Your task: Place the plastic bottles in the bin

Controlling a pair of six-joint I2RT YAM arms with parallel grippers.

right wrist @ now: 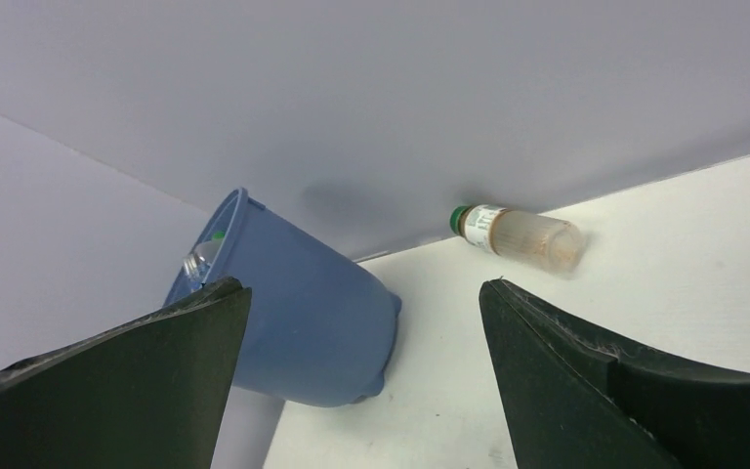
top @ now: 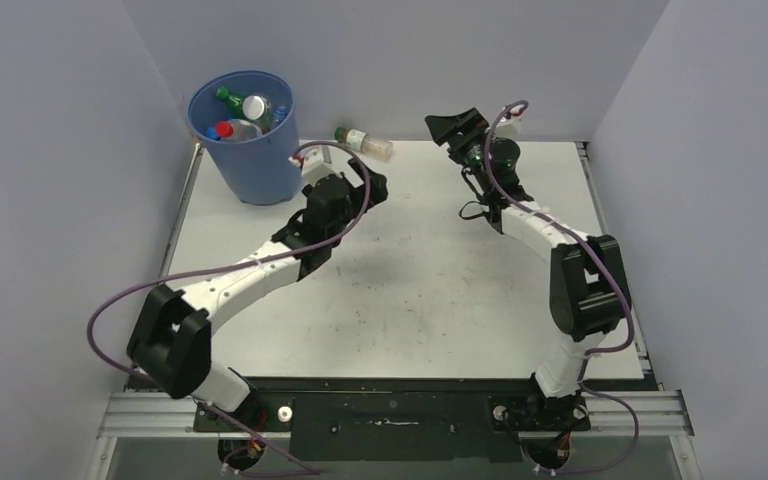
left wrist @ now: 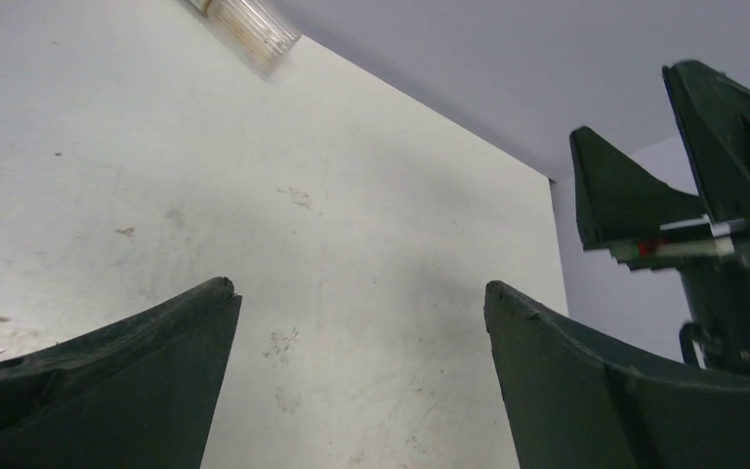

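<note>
A clear plastic bottle (top: pixel 364 143) with a green cap and white label lies on its side along the back wall, right of the blue bin (top: pixel 250 170). In the right wrist view the bottle (right wrist: pixel 518 236) is beyond the open fingers. The bin holds several bottles. My left gripper (top: pixel 365 178) is open below and near the lying bottle, which sits at the top of the left wrist view (left wrist: pixel 252 31). My right gripper (top: pixel 454 130) is open, raised to the right of the bottle, with nothing between its fingers.
The white table (top: pixel 410 300) is clear in its middle and front. Grey walls (top: pixel 660 200) bound it at back and sides. The right gripper shows close by at the right of the left wrist view.
</note>
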